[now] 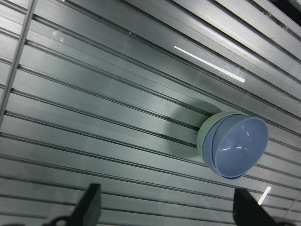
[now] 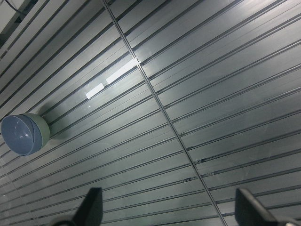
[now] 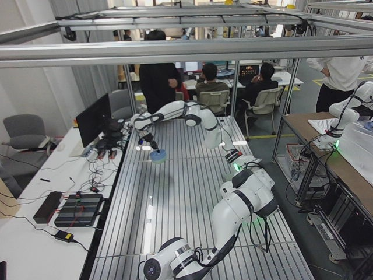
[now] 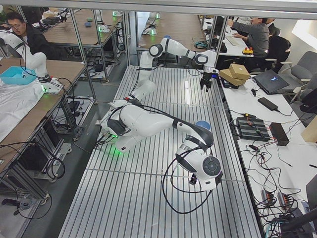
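Nested bowls, blue ones [image 1: 240,148] [image 2: 18,134] inside a pale green one [image 1: 207,127] [image 2: 42,126], rest on the slatted metal table. In the camera left view the stack [image 3: 157,156] is toward the far left of the table. My left gripper looks down from above, its fingers apart at the bottom of its wrist view, the bowls beyond and right of it. My right gripper is likewise open over bare slats, the bowls off to upper left. Neither has anything between its fingers.
The slatted table [image 4: 124,208] is otherwise largely clear. A side desk [image 3: 35,245] with power boxes, cables and a monitor runs along one side. Overhead frame bars [image 3: 186,49] cross above the arms. A wooden bench [image 3: 355,175] stands at the other side.
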